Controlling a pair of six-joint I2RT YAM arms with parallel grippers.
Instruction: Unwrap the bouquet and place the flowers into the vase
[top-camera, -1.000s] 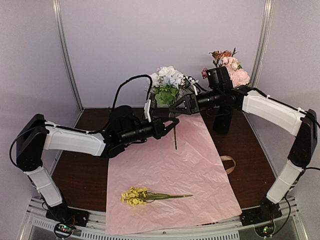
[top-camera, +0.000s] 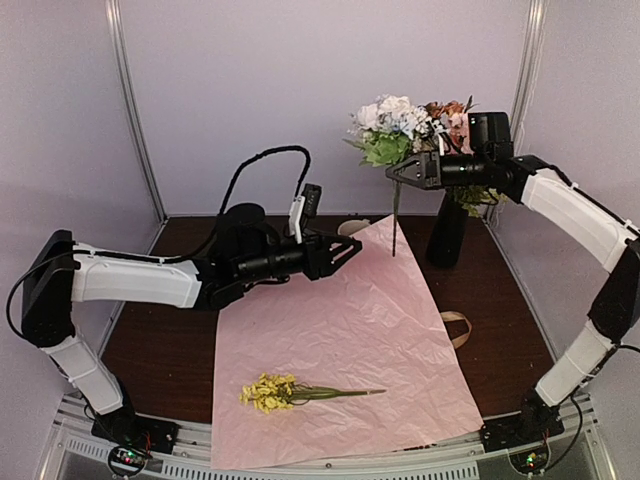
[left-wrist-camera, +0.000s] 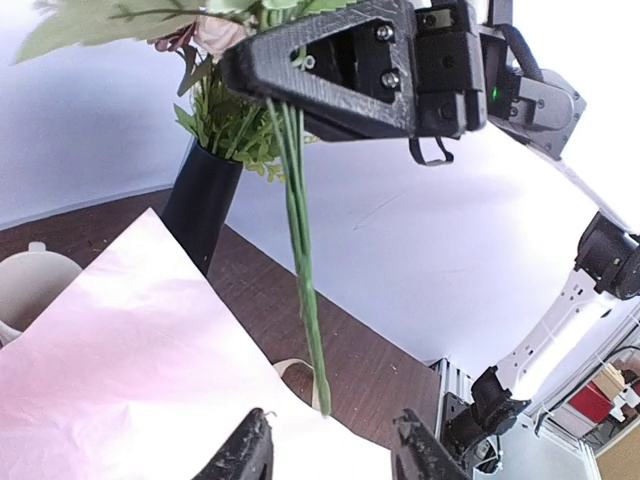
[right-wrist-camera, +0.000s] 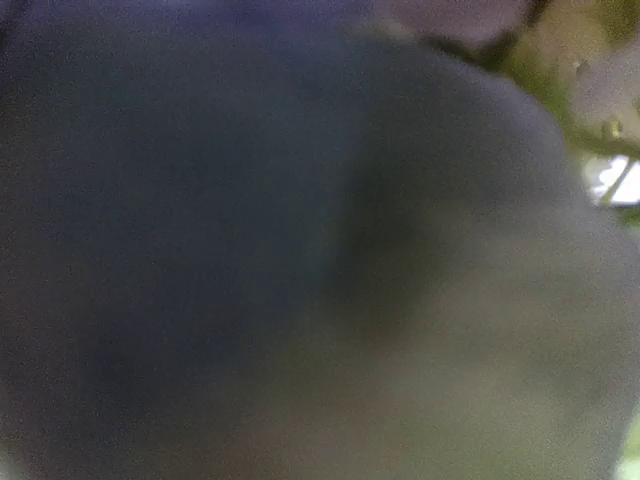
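A white and pale blue bouquet (top-camera: 392, 125) is held upright with its stems (top-camera: 396, 218) hanging down, my right gripper (top-camera: 397, 176) shut on them just below the leaves. In the left wrist view the green stems (left-wrist-camera: 303, 250) drop free below the right fingers. The black vase (top-camera: 446, 232) stands to the right of those stems and has pink and orange flowers (top-camera: 457, 122) in it. My left gripper (top-camera: 352, 254) is open and empty, left of the stems and apart from them. Yellow flowers (top-camera: 268, 392) lie on the pink paper. A dark blur fills most of the right wrist view.
Pink paper (top-camera: 330, 340) covers the middle of the dark table (top-camera: 160, 345). A white cup (left-wrist-camera: 35, 285) sits behind its far edge. A tan ribbon loop (top-camera: 458, 328) lies at the paper's right side.
My right gripper has carried the white and blue bouquet up and right, towards the vase. The left gripper has opened and no longer touches the stems. The yellow flowers are unmoved.
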